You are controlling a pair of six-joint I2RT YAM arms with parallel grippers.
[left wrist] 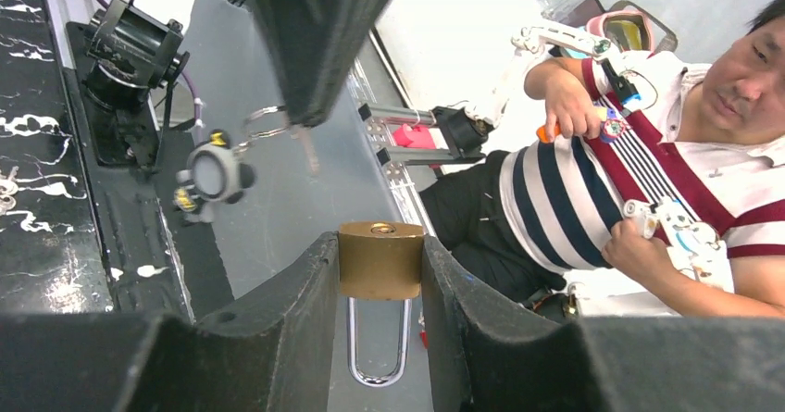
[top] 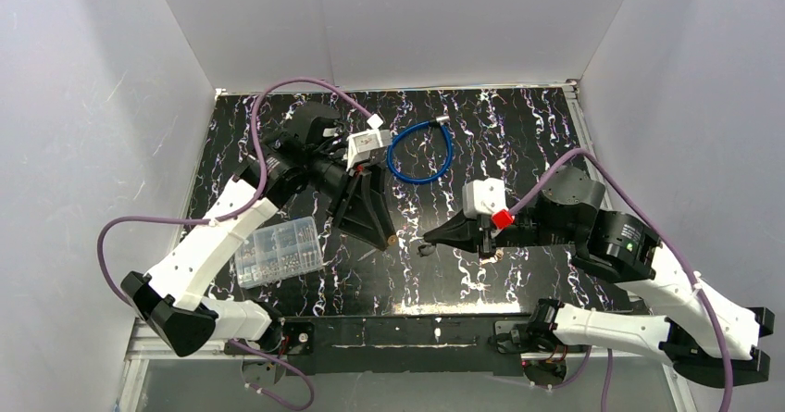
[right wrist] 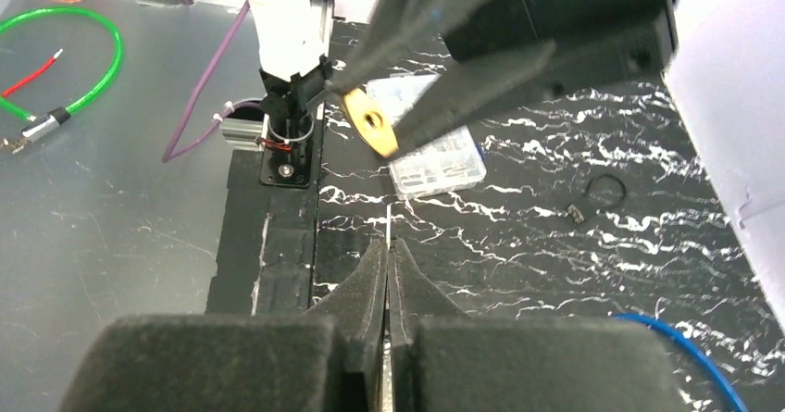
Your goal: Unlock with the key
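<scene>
A brass padlock (left wrist: 380, 262) is clamped between the fingers of my left gripper (top: 390, 240), its keyhole face outward and its steel shackle (left wrist: 377, 375) hanging beneath in the left wrist view. My right gripper (top: 427, 238) is shut on a thin key (right wrist: 389, 222), whose blade sticks out past the fingertips. From that key dangle a ring (left wrist: 263, 127) and a small grey charm (left wrist: 209, 174), blurred in the left wrist view. The two grippers face each other above the table; key and padlock are apart. The key's head is hidden between the fingers.
A clear compartment box (top: 279, 252) of small parts lies on the left of the table. A blue cable loop (top: 448, 157) lies at the back. Small loose keys (top: 496, 255) rest right of centre, and a black loop (right wrist: 608, 185) lies on the tabletop.
</scene>
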